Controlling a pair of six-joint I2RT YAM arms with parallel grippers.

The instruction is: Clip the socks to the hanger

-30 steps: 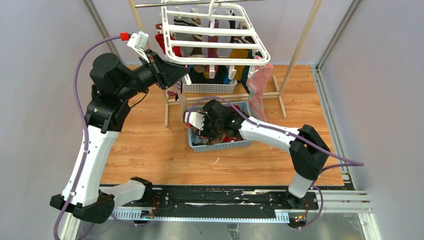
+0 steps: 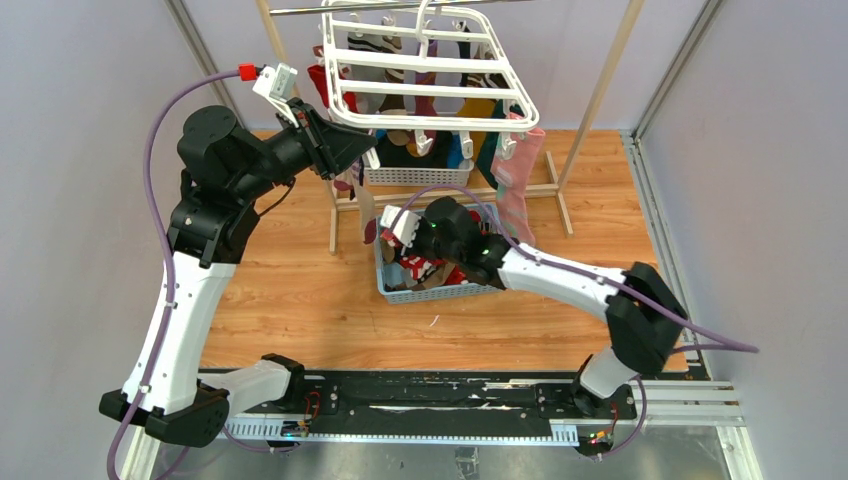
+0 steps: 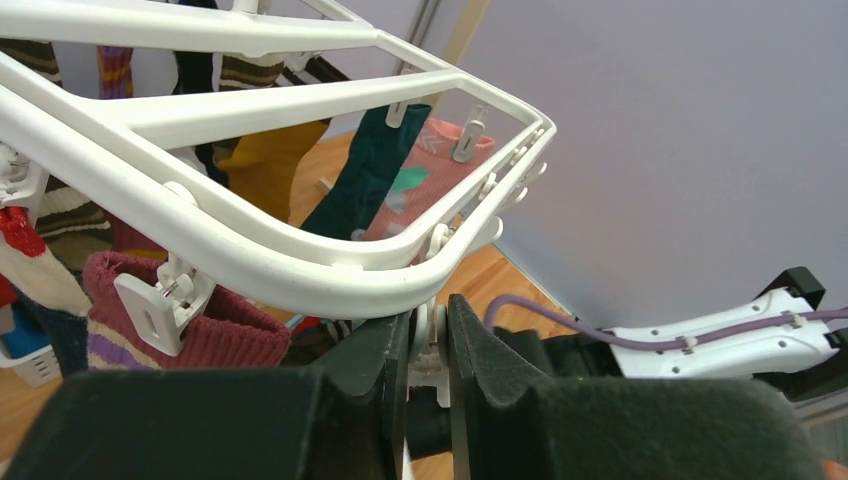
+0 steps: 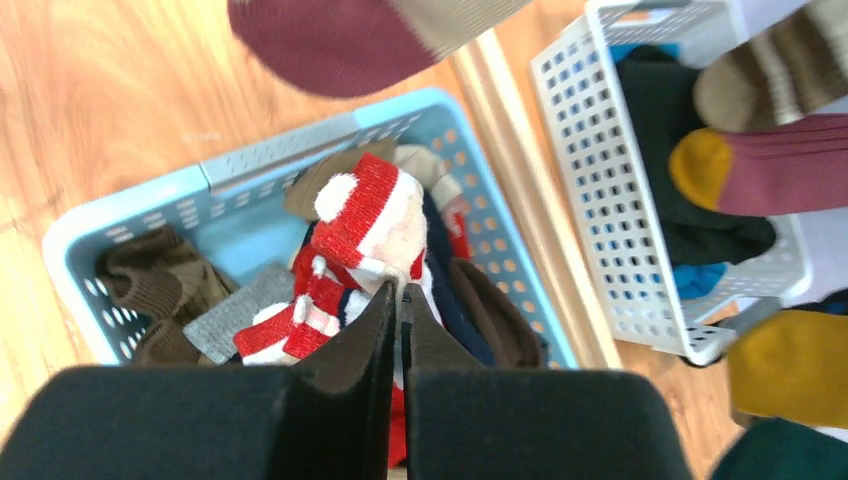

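Note:
At the front left corner of the white hanger (image 2: pixel 432 122), my left gripper is shut on a white clip (image 3: pixel 429 368). No sock shows in that clip. Below, over the blue basket (image 4: pixel 130 215), my right gripper points down. Its fingers are shut on a bit of a red-and-white striped sock (image 4: pixel 372 215), whose cloth narrows into the fingertips. More of the striped cloth lies beneath, among other socks in the basket. Several socks hang from other clips, among them a pink sock (image 2: pixel 514 185) and a maroon sock (image 3: pixel 190 325).
Behind the blue basket stands a white basket (image 4: pixel 620 220) with dark and blue socks. A wooden rack bar (image 4: pixel 540 200) runs between the baskets. A maroon-and-beige sock (image 4: pixel 345 45) hangs close to the right gripper. Bare floor (image 2: pixel 300 310) lies in front.
The right arm's elbow is now farther out to the right. Its gripper has stayed over the blue basket. The left arm and hanger have hardly moved.

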